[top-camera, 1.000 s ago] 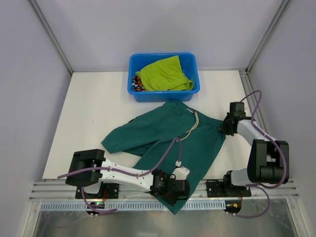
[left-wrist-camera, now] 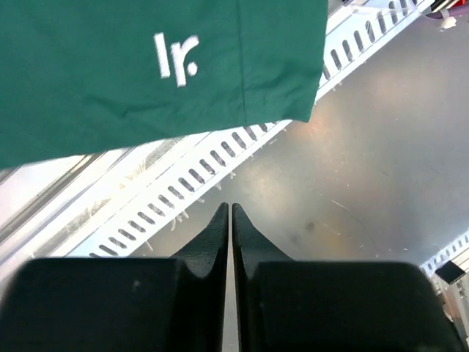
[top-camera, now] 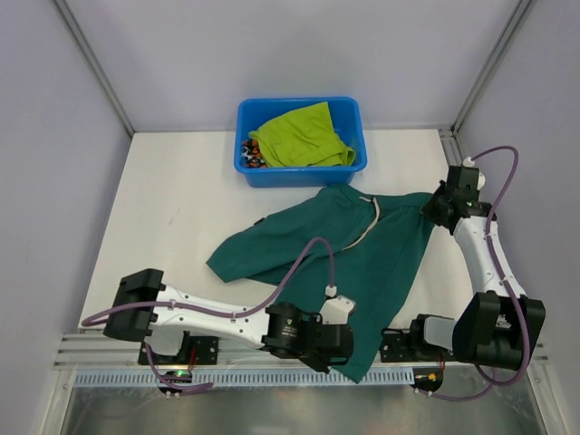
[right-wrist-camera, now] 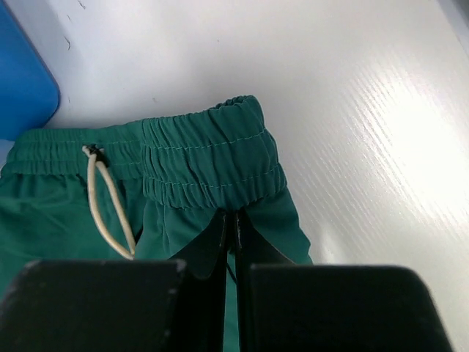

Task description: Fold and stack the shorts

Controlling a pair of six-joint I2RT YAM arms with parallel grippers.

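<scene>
Dark green shorts [top-camera: 362,281] lie spread across the table, their lower leg [left-wrist-camera: 161,103] hanging over the front edge with white lettering. My right gripper is shut on the elastic waistband [right-wrist-camera: 209,150] at its right end; a pale drawstring [right-wrist-camera: 106,202] lies left of it. My left gripper hangs over the front rail beside the hem, apart from the cloth, its fingertips close together with nothing visible between them.
A blue bin [top-camera: 301,177] at the back holds lime-green cloth [top-camera: 299,136] and other bunched items. The table [top-camera: 172,190] is bare on the left. A slotted rail [top-camera: 227,377] runs along the front.
My right gripper has moved rightward and back, pulling the shorts with it so they shifted right. The left arm moved slightly, and the hem now extends right of its gripper.
</scene>
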